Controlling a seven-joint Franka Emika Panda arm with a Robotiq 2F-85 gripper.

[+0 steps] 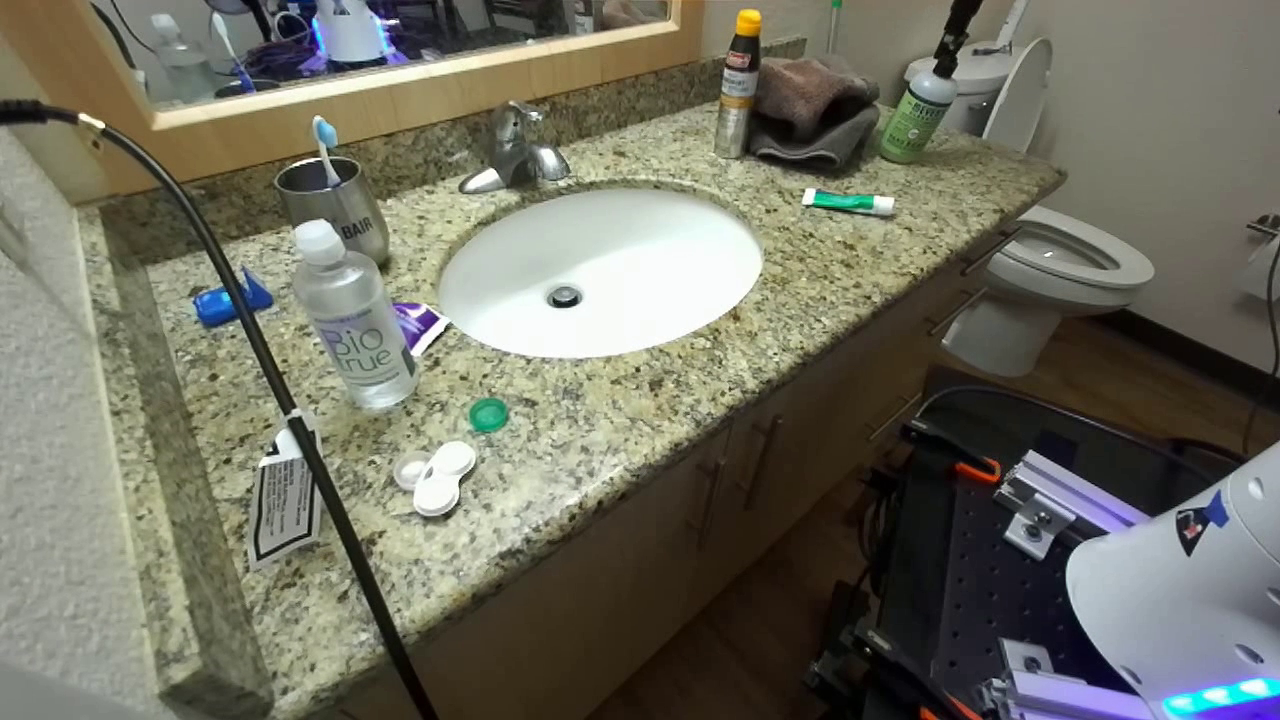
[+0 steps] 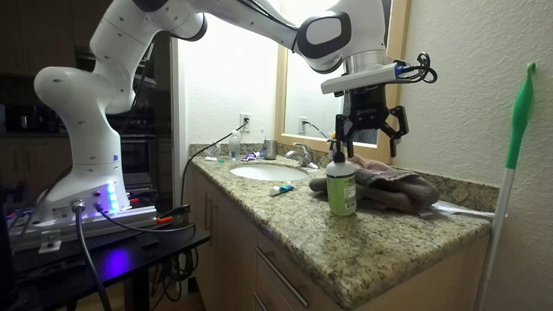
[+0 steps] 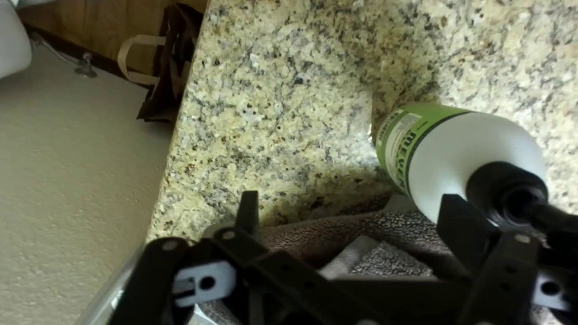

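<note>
My gripper (image 2: 372, 150) is open above the far end of the counter, its fingers pointing down and wide apart. In the wrist view a green-labelled pump bottle (image 3: 471, 157) lies to the right of the fingers. The right finger (image 3: 460, 222) overlaps the bottle's shoulder beside its black neck; whether they touch is hard to tell. Exterior view 1 shows the bottle (image 1: 917, 116) leaning, its top toward the right. A brown-grey towel (image 3: 336, 238) is bunched below the gap between the fingers. Nothing is gripped.
An aerosol can (image 1: 737, 90) with a yellow cap stands beside the towel. A green toothpaste tube (image 1: 848, 202) lies near the white sink (image 1: 672, 240). The counter's outer end (image 3: 260, 97) has something flat and white lying on it by the wall. A green-handled pole (image 2: 521, 119) leans by the wall.
</note>
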